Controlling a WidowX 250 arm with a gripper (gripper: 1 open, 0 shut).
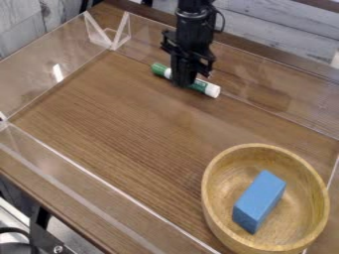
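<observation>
My black gripper (185,71) hangs at the top centre of the camera view, right over a green and white cylindrical object (204,86), perhaps a marker or tube, that lies diagonally on the wooden table. The gripper covers the middle of this object. I cannot see clearly between the fingertips; the gripper looks shut.
A yellow bowl (224,213) holding a blue block (259,201) sits at the lower right. The wooden table (119,139) is clear across its middle and left. A clear plastic bracket stands near the upper left edge.
</observation>
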